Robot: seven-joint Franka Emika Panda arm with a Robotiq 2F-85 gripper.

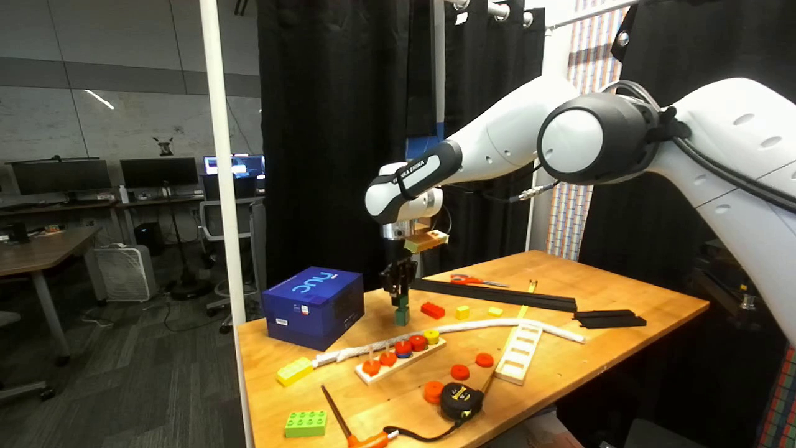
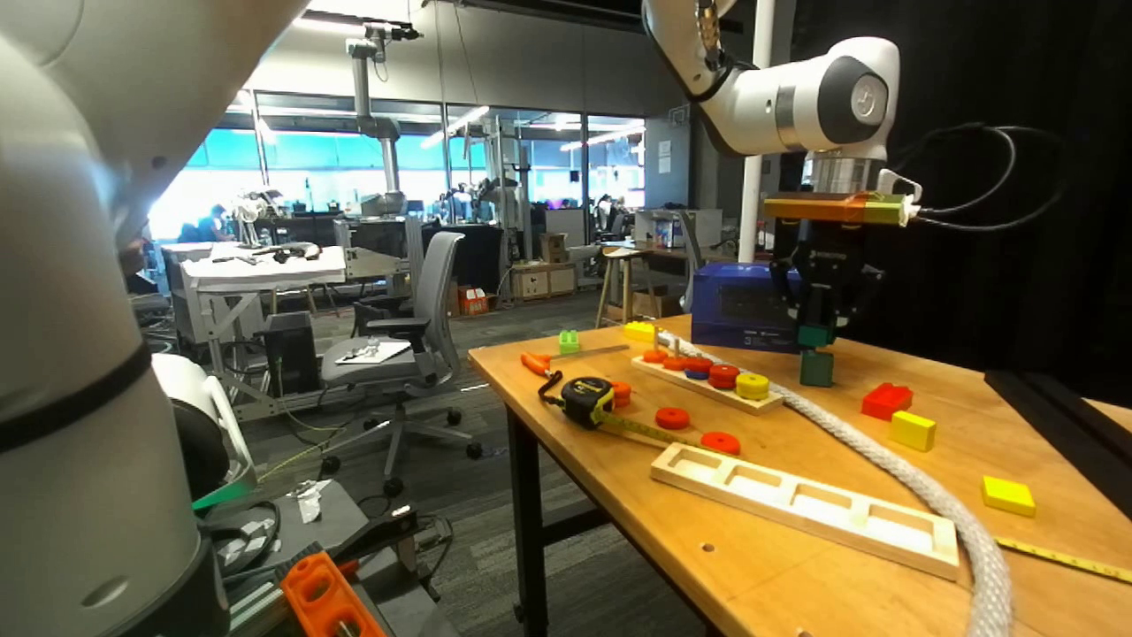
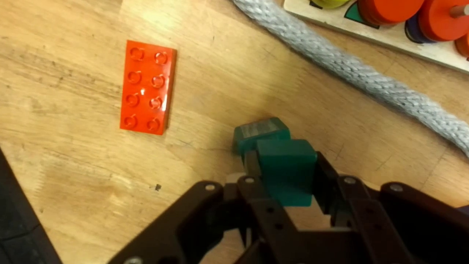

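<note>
In the wrist view my gripper is shut on a green block [image 3: 285, 169], which sits between its dark fingers. A second green block [image 3: 261, 131] stands on the table, partly covered by the held one. Exterior view 2 has the held block [image 2: 816, 335] directly over the standing green block [image 2: 816, 368]. The two look very close there; whether they touch I cannot tell. From exterior view 1 the gripper [image 1: 400, 297] points down just above the lower block [image 1: 402, 317], right of the blue box.
A red brick [image 3: 147, 88] lies near the blocks. The grey rope [image 3: 334, 59] and the ring-peg board [image 1: 403, 358] are on the other side. The blue box [image 1: 313, 306] stands close by. Yellow blocks [image 2: 913, 430], black bars [image 1: 492, 294] and a tape measure [image 1: 460, 401] occupy other spots.
</note>
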